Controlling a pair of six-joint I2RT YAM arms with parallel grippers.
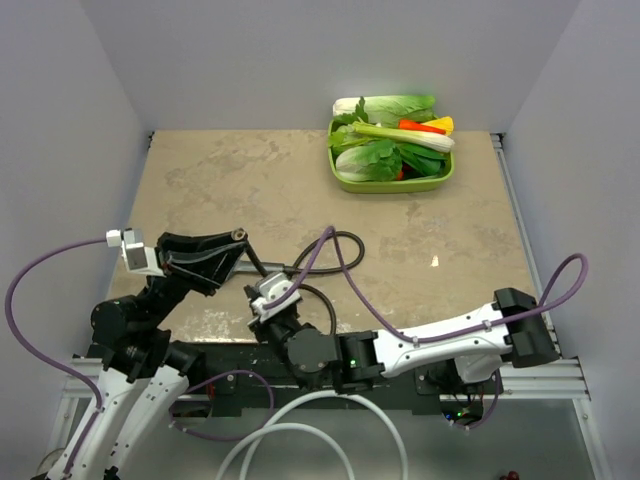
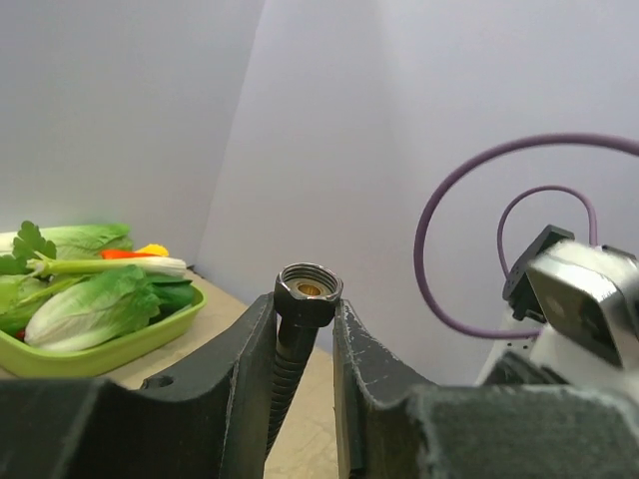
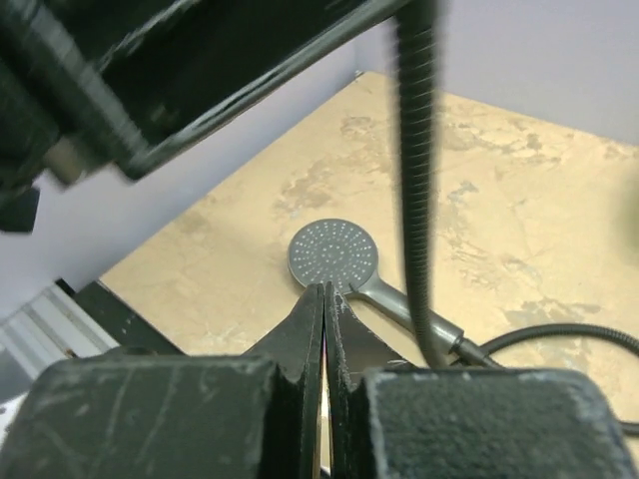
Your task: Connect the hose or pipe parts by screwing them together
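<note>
My left gripper (image 1: 232, 240) holds the hose end upright; in the left wrist view its hex nut (image 2: 308, 294), with brass inside, sits between the fingertips and the hose (image 2: 290, 369) hangs below. In the right wrist view my right gripper is shut with nothing between its fingertips, low beside the hanging hose (image 3: 414, 170), which is blurred close by. Beyond it the shower head (image 3: 331, 249) lies on the counter, its handle joined to a hose that loops to the right.
A green basket (image 1: 390, 185) of vegetables stands at the back right. Walls (image 1: 560, 160) enclose the counter (image 1: 220, 170) on the back and sides. The back left and right middle of the counter are clear. White tubing (image 1: 330, 398) lies below the front edge.
</note>
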